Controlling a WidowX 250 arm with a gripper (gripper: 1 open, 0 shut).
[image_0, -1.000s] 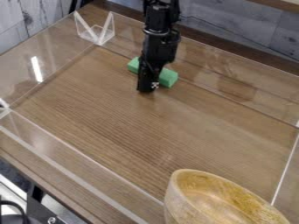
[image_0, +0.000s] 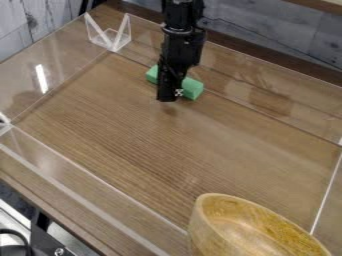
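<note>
My black gripper (image_0: 171, 88) hangs at the upper middle of the wooden table (image_0: 120, 150), over a green object (image_0: 191, 87) that looks like a block or sponge. The fingers overlap the green object's middle, hiding some of it. I cannot tell whether they are open, shut or holding it.
A large yellow bowl (image_0: 254, 230) sits at the bottom right. A clear plastic V-shaped piece (image_0: 110, 32) stands at the upper left. A wall runs along the back. The middle and right of the table are otherwise clear.
My gripper and arm have moved slightly up and left. The green object has stayed where it was.
</note>
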